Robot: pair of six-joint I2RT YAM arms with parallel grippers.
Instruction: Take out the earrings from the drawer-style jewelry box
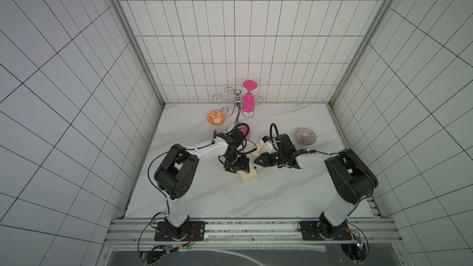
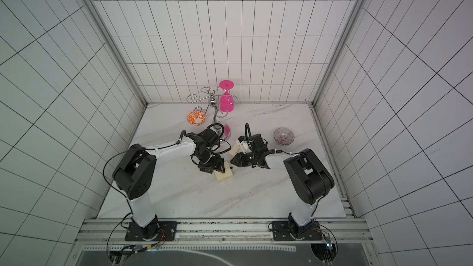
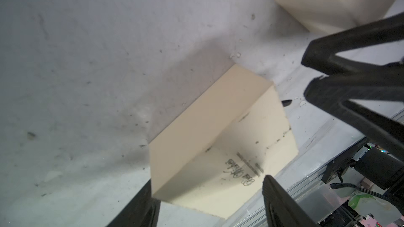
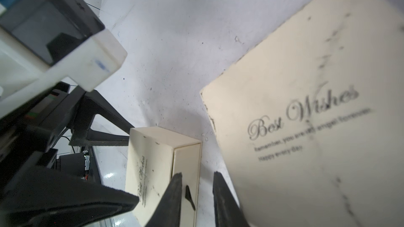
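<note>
A small cream drawer-style box with "Best Wishes" print and a dark pull tab on its side lies on the white table. My left gripper stands open over it, fingers on either side of its near part. My right gripper is open beside the tab side of that box. A larger cream card or box, also printed "Best Wishes", lies next to it. No earrings are visible.
Behind the grippers stand a metal stand, a pink object and an orange-patterned bowl. A translucent bowl sits at the right. The front of the table is clear.
</note>
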